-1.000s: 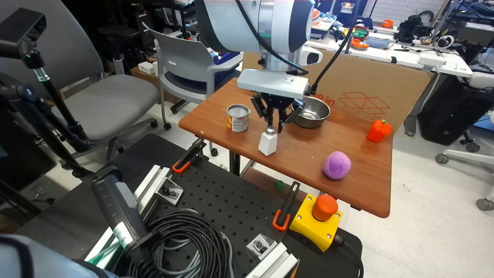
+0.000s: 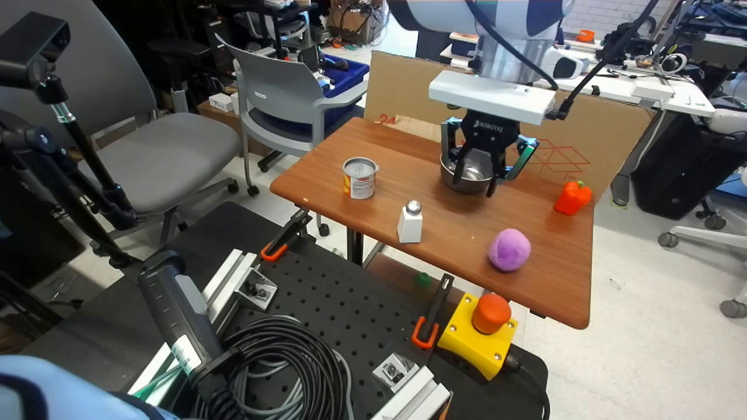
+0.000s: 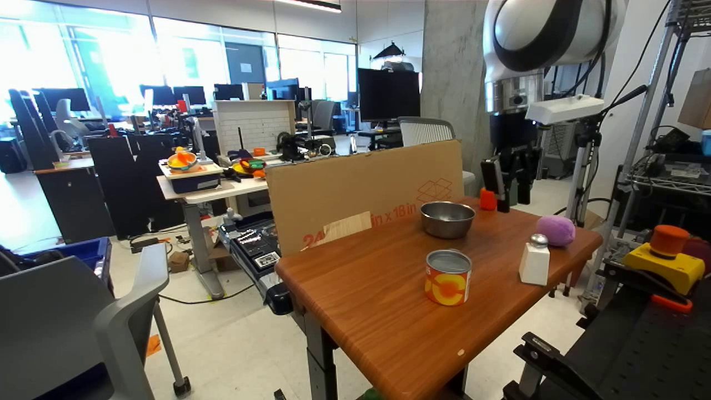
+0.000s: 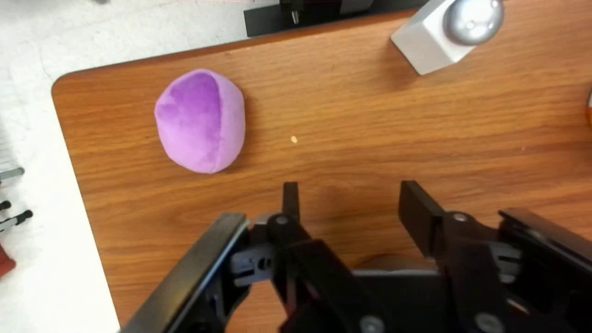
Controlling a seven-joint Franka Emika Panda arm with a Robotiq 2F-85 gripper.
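Note:
My gripper (image 2: 474,183) hangs above the table in front of the metal bowl (image 3: 447,226). Its fingers are apart in the wrist view, with bare wood showing between the fingertips. A white shaker with a silver top (image 2: 410,225) stands upright near the table's front edge, clear of the gripper. To its right in exterior view 1 lies a purple plush ball (image 4: 200,122). The can (image 3: 447,283) with an orange-and-yellow label stands toward the table's other end, and an orange pepper (image 2: 573,198) rests by the far right edge.
A cardboard sheet (image 3: 366,193) walls off the table's back. Beyond the front edge, a black perforated bench (image 2: 336,308) carries clamps, coiled cable and a yellow box with a red button (image 2: 483,329). Bare wood lies between the shaker and the ball.
A second ago the gripper was at the shaker's top, with the shaker leaning. Now the gripper is apart from it, farther right and back, fingers spread, and the shaker stands upright.

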